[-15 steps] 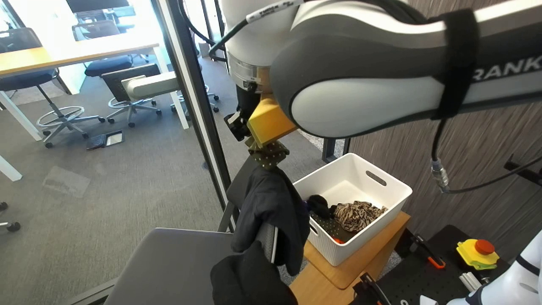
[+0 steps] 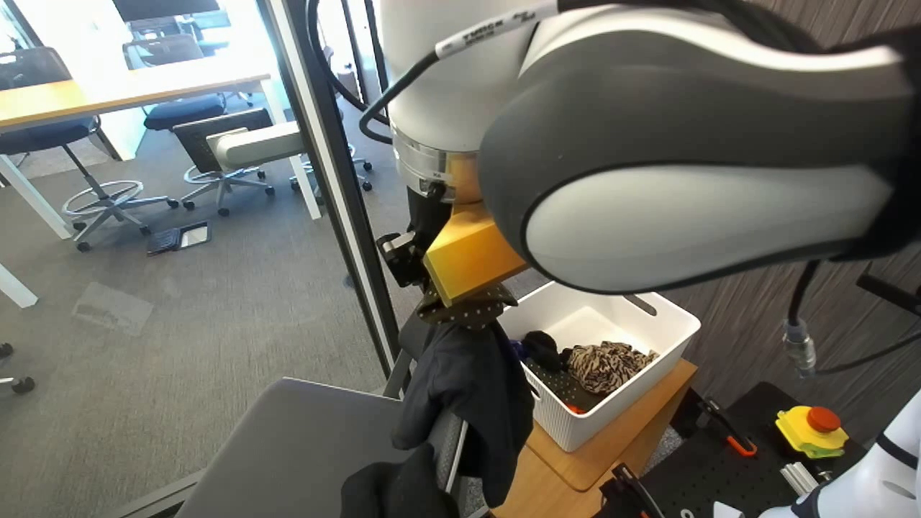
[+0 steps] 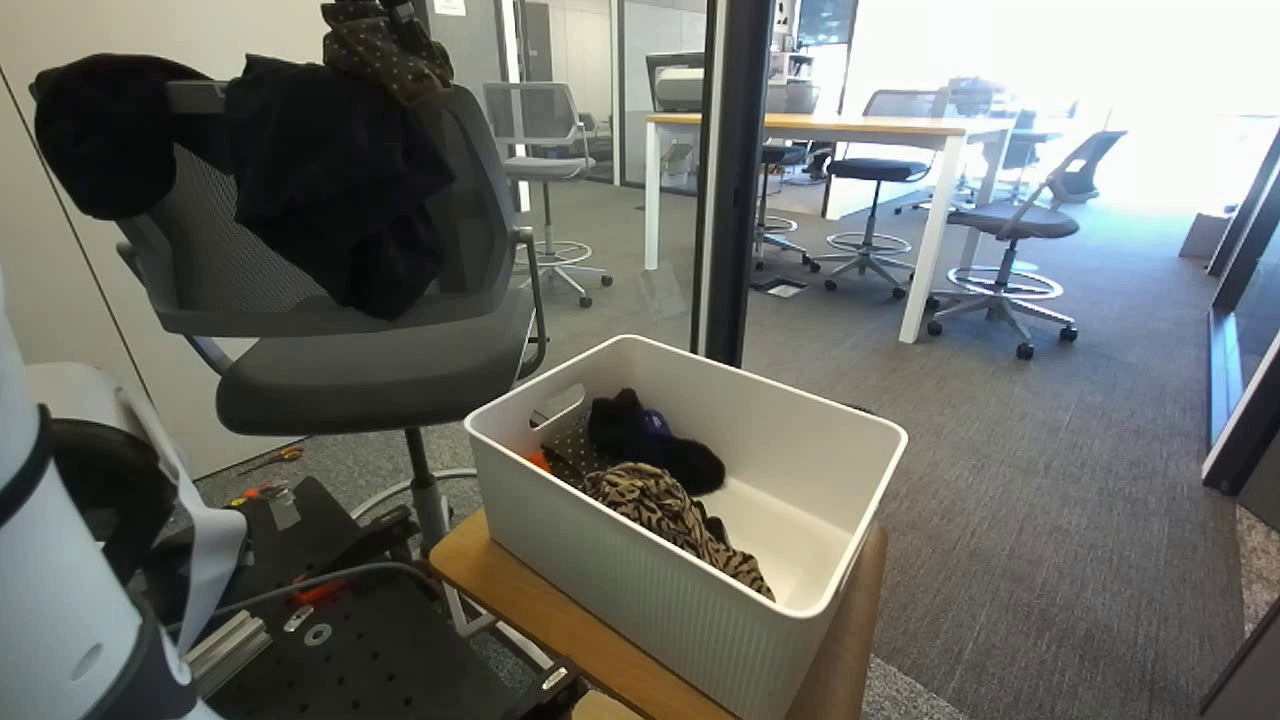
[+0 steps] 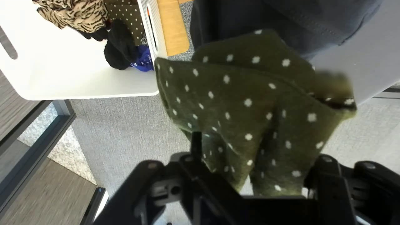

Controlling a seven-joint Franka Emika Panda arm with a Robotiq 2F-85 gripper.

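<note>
An olive cloth with white dots (image 4: 232,97) fills the middle of the wrist view, spread across the space between the two fingers of my gripper. These fingers stand well apart, so the gripper looks open; the cloth's far folds hide any contact. In exterior view 2 the dotted cloth (image 3: 378,50) lies at the top corner of the chair back, directly below the gripper. A black garment (image 2: 470,375) drapes over that chair back, touching or nearly touching the dotted cloth. A second dark item (image 3: 102,132) hangs on the back's other end.
A white bin (image 3: 684,594) stands on a wooden stool (image 3: 540,606) beside the chair. Inside lie a tiger-striped cloth (image 3: 666,510), a black fuzzy item (image 3: 630,426) and other fabric; one end of its floor is bare. A glass partition post (image 2: 332,173) rises behind the chair.
My arm and gripper have come down with the dotted cloth, which now rests lower against the chair back. The chair and the garments on it have shifted slightly.
</note>
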